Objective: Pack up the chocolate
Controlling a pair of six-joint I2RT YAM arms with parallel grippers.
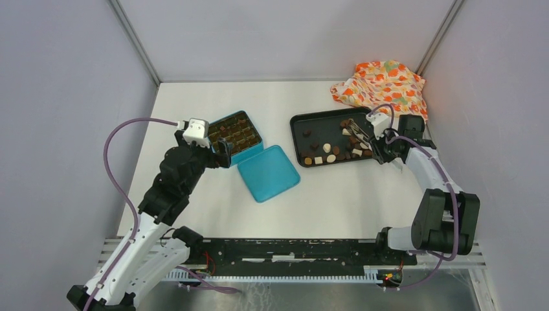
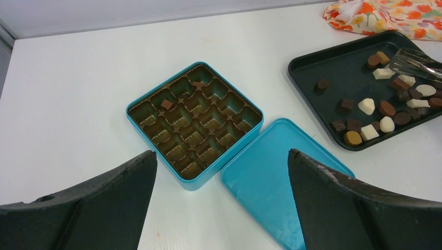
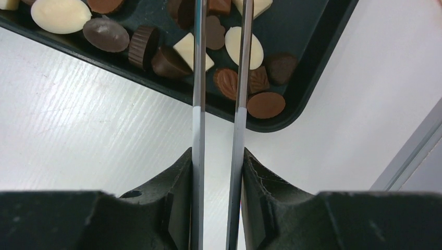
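Observation:
A black tray (image 1: pixel 311 119) on the right of the table holds several brown and white chocolates (image 2: pixel 385 108). My right gripper is closed partway on metal tongs (image 3: pixel 198 88). Their two arms stand a little apart over the tray, with the tips outside the right wrist view; in the left wrist view the tongs' end (image 2: pixel 409 63) shows above the chocolates. A blue box (image 2: pixel 195 183) with a brown compartment insert stands left of the tray. A brown cube (image 2: pixel 167 104) sits in one compartment near its upper left. Beside the box, my left gripper (image 1: pixel 224 153) is open and empty.
A flat blue lid (image 1: pixel 268 173) lies between the box and the tray, close against the box. Behind the tray is a floral cloth (image 1: pixel 388 84). The table (image 1: pixel 317 207) is bare along the front.

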